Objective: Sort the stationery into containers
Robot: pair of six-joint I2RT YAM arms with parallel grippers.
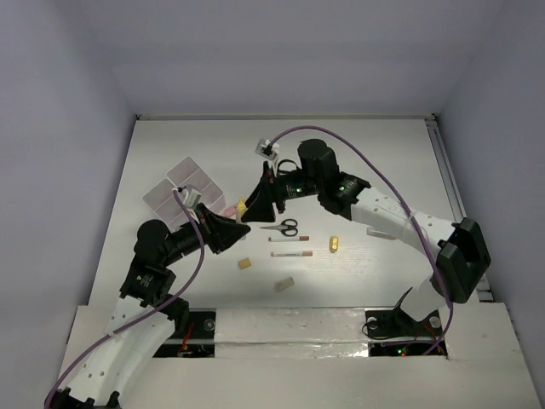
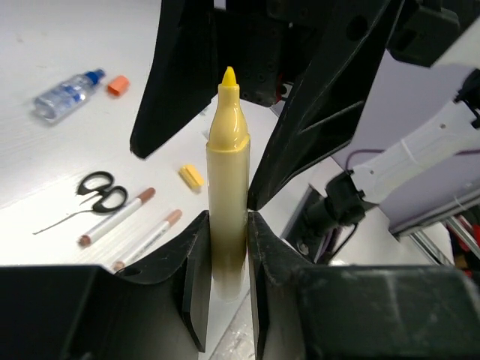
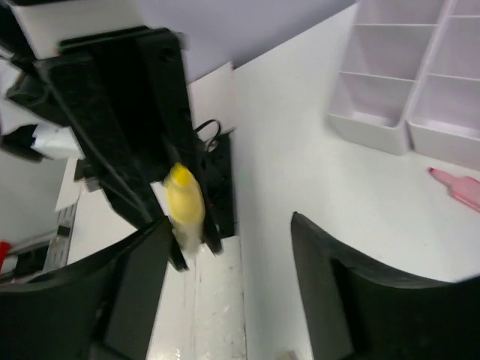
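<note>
My left gripper is shut on a pale yellow marker, held upright. My right gripper is part open around or just beside the marker's upper part, its fingers either side in the left wrist view; contact is unclear. A divided container is at back left, with a pink item beside it. Scissors, two markers, a bottle, an orange piece and a yellow piece lie on the table.
A small tan block and a grey block lie toward the front. The table's back and right areas are largely clear. Both arms meet over the middle-left.
</note>
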